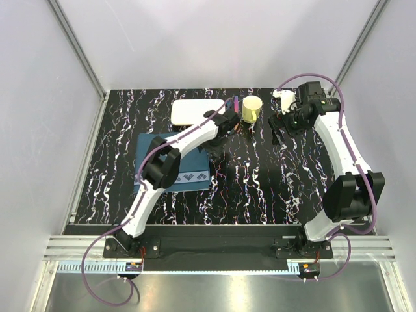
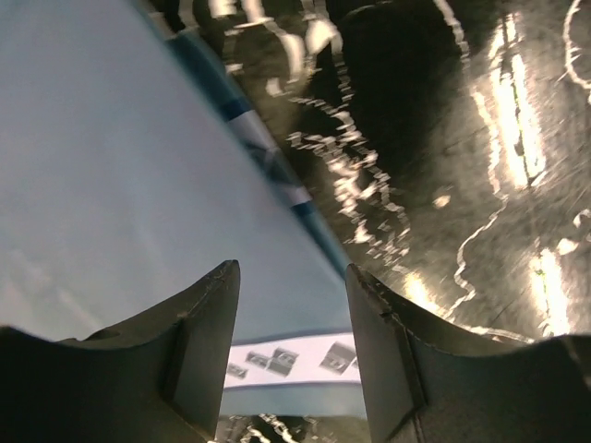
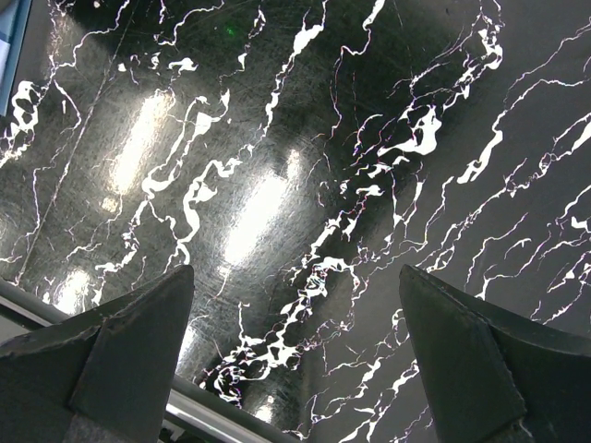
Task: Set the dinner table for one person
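A blue placemat (image 1: 172, 182) with a patterned band lies left of centre, with a white plate (image 1: 192, 110) behind it. My left gripper (image 1: 214, 146) is open over the placemat's right edge, near some cutlery (image 1: 236, 104), which it partly hides. Its wrist view shows the placemat edge below the empty fingers (image 2: 171, 355). A yellow mug (image 1: 251, 108) stands right of the cutlery. My right gripper (image 1: 279, 133) hangs open at the right, with only bare table below its fingers in the right wrist view.
The black marbled table (image 1: 253, 195) is clear at the front right. White walls enclose the back and sides.
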